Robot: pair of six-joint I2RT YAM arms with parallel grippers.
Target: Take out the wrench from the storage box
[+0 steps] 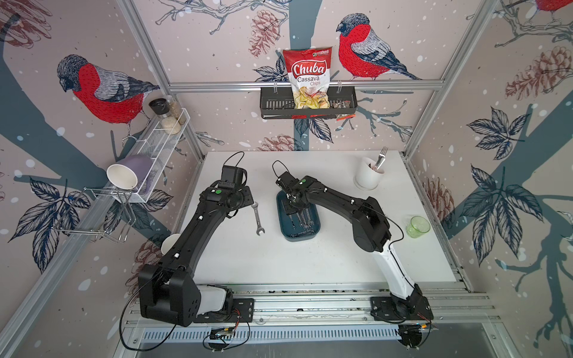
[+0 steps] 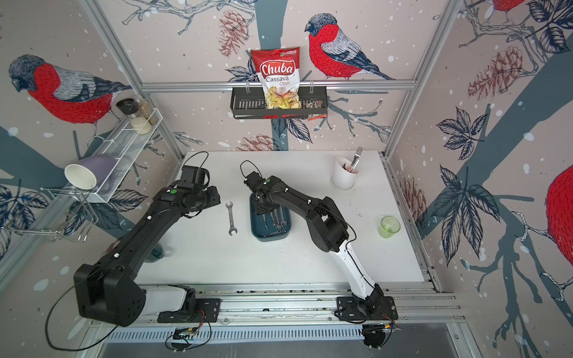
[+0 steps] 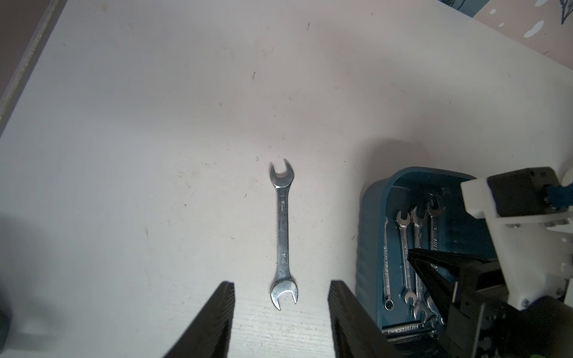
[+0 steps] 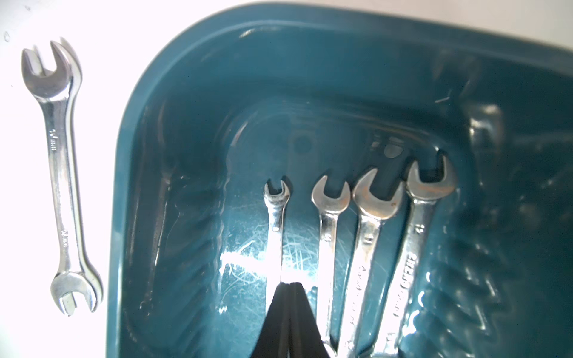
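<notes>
A teal storage box [image 4: 495, 77] holds several silver wrenches [image 4: 370, 250] lying side by side. One larger double-ended wrench [image 3: 283, 229] lies on the white table left of the box. My right gripper is over the box with its fingertips together, above the thin leftmost wrench; whether anything is held between them is hidden. My left gripper stands open above the table by the loose wrench, fingertips apart either side of it in the left wrist view, with nothing held.
A white cutlery holder [image 1: 367, 176] stands at the back right, a green glass [image 1: 417, 226] at the right. A wire shelf [image 1: 155, 155] with a purple cup is on the left wall. The front of the table is clear except for a cup at the left.
</notes>
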